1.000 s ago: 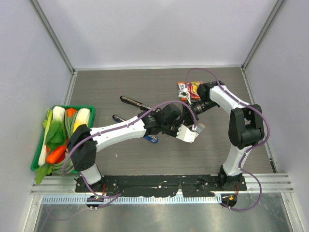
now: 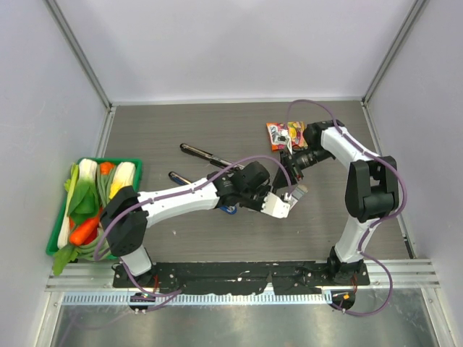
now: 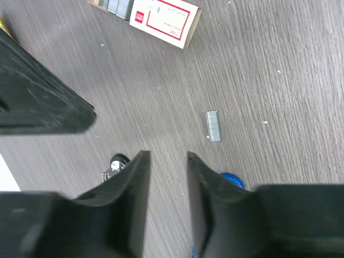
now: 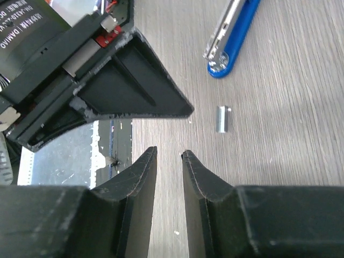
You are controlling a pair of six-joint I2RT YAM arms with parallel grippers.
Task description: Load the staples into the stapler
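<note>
A short silver staple strip lies on the table, also visible in the right wrist view [image 4: 222, 119]. The blue stapler [image 4: 236, 37] lies beyond it, mostly hidden under the arms from above. A staple box [image 3: 161, 19] sits at the top of the left wrist view. My left gripper and my right gripper hang close to each other above the table, each with its fingertips a small gap apart and nothing visible between them.
A green tray [image 2: 53, 242] of vegetables is at the left. A colourful packet [image 2: 293, 126] lies at the back right, and long dark tools [image 2: 195, 150] lie centre left. The front middle of the table is clear.
Both grippers have shifted slightly since the earlier top frames, the left a little toward the left, the right a little toward the right, drawing slightly apart.
</note>
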